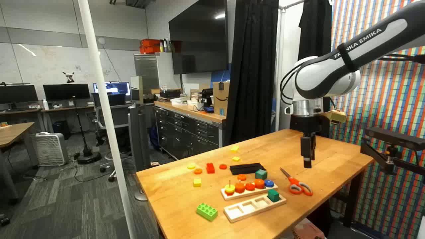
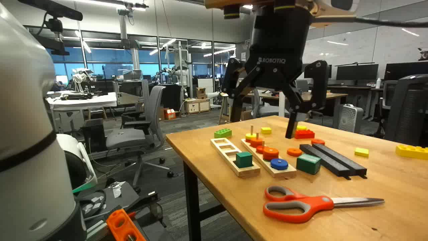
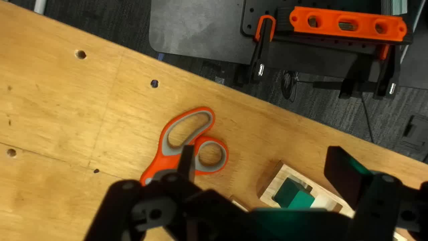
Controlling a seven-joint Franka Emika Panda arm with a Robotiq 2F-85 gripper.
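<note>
My gripper hangs open above the table, with nothing between its fingers. Orange-handled scissors lie flat near the table edge; in the wrist view one finger partly covers the scissors. A wooden tray with square slots has a green block in its end slot. Beside it is a peg board bearing yellow, orange and blue rings. Another green block rests on the table by the board's end. Part of the slotted tray shows beneath my gripper in the wrist view.
Two black bars lie side by side near the peg board. A light green toy brick, a red brick, yellow pieces and loose orange rings are scattered about. Bare tabletop extends toward the arm's side.
</note>
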